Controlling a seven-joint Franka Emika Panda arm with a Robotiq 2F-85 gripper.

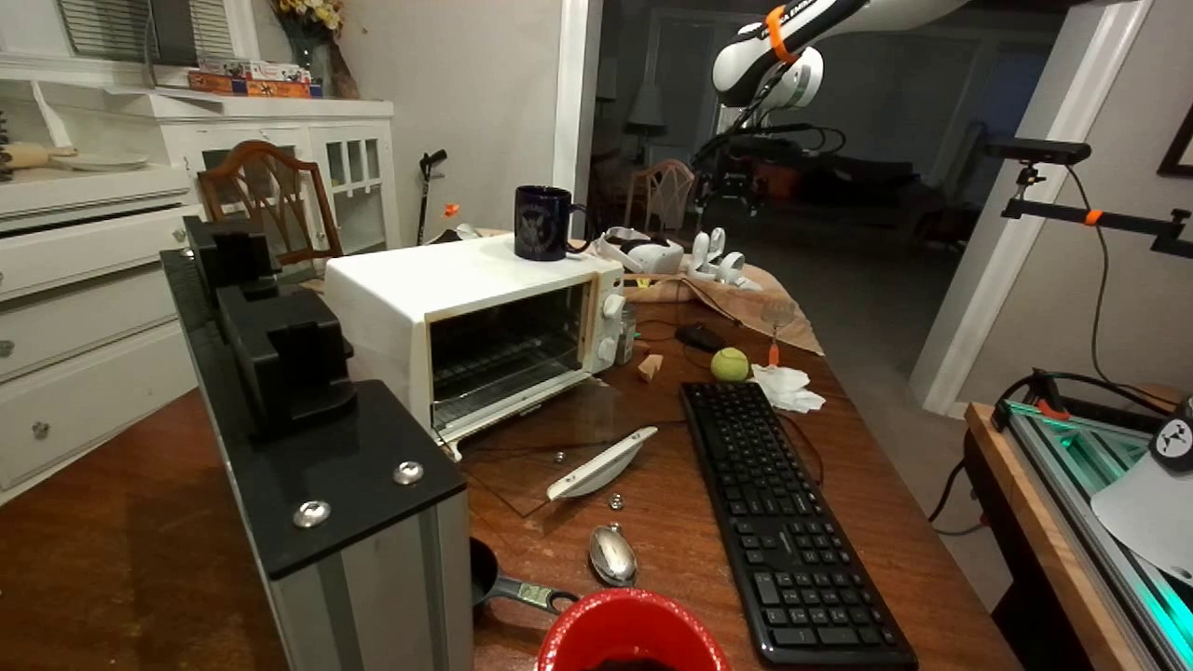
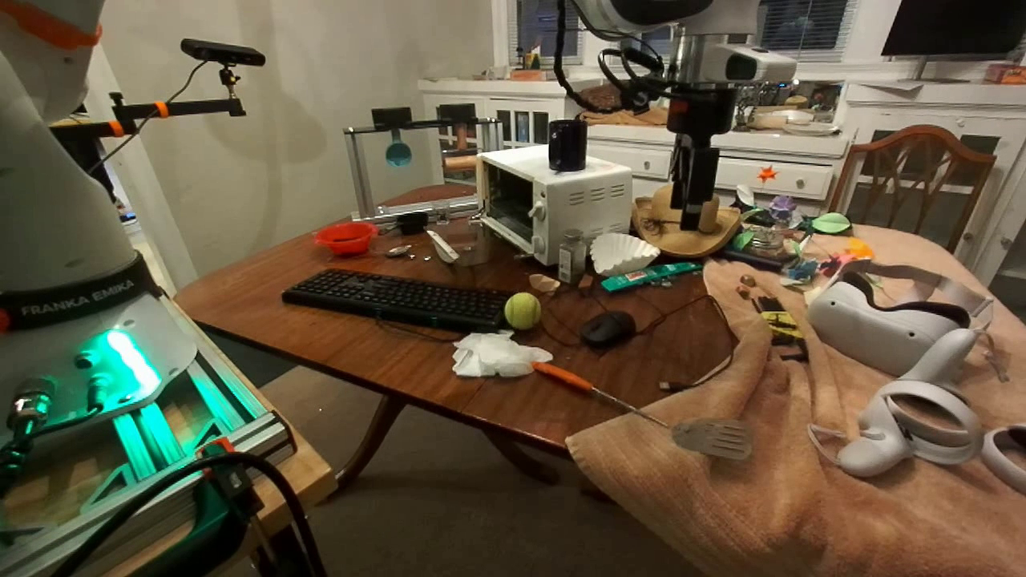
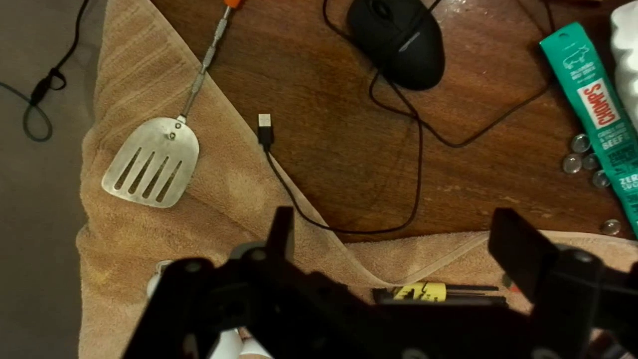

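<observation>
My gripper is open, its black fingers wide apart with nothing between them. In exterior view 2 it hangs pointing down above the far part of the table. A yellow-green tennis ball (image 2: 522, 311) rests on the wood by the keyboard's end, touching or nearly touching it; it is outside the wrist view. The spatula (image 3: 156, 162) lies with its slotted metal blade on the tan towel (image 2: 664, 500) and its orange handle (image 2: 563, 376) reaching onto the wood. A crumpled white tissue (image 2: 495, 354) lies near the handle's end.
The white toaster oven (image 1: 447, 268) carries a dark mug (image 1: 542, 224). A black mouse (image 3: 398, 45) trails its cable across the wood. Beyond lie a green snack packet (image 3: 598, 113) and a straw hat (image 2: 664, 231). A white headset (image 2: 885, 327) occupies the towel.
</observation>
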